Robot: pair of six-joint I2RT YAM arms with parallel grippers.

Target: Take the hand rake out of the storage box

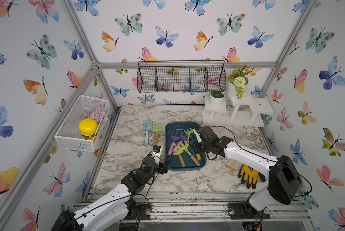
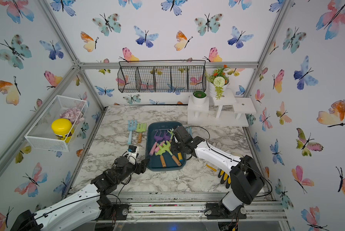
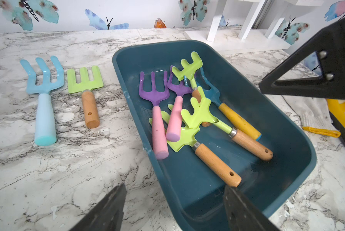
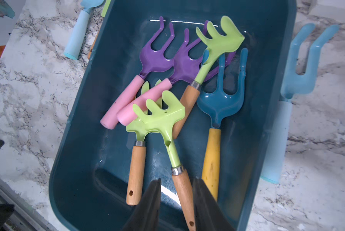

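The teal storage box (image 1: 172,165) holds several hand rakes and forks: green rakes with wooden handles (image 4: 184,192), purple forks with pink handles (image 3: 159,142) and a blue fork with a yellow handle (image 4: 211,165). My right gripper hangs above the box's right part, open, its fingertips near a green rake's wooden handle, apparently apart from it. My left gripper stands open at the box's front left, nothing between its fingers.
A light blue rake (image 3: 45,119) and a green rake (image 3: 90,115) lie left of the box. Gloves (image 1: 251,175) lie right, a white stand (image 1: 230,119) at the back right. The table's far left edge is clear.
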